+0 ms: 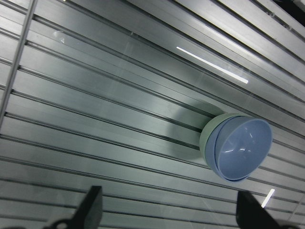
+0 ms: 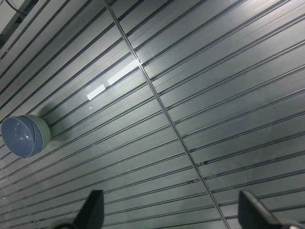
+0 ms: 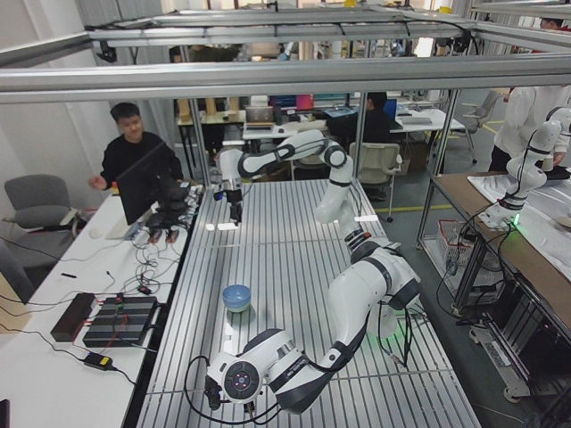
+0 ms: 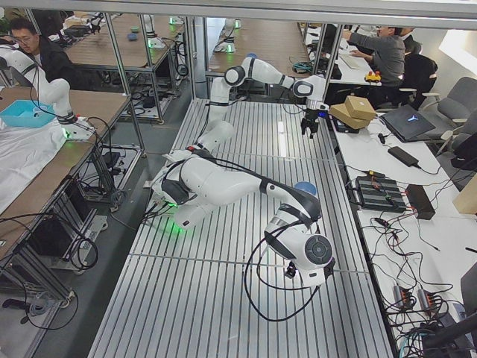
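Nested bowls, blue inside pale green [image 3: 236, 298] [image 1: 240, 145] [image 2: 19, 136], rest on the slatted metal table [image 3: 268, 214]. My left gripper, on the near arm in the camera left view, is above the table, the bowls ahead of it to one side. My right gripper, on the far arm in that view, hangs over the other end, the bowls at the left edge of its wrist view. Both grippers show fingertips wide apart with nothing between them.
A white desk [image 3: 53, 374] with a monitor, power units and cables runs along one side, where a man sits. Another bench with a robot arm [image 3: 522, 178] stands across the aisle. The table around the bowls is clear.
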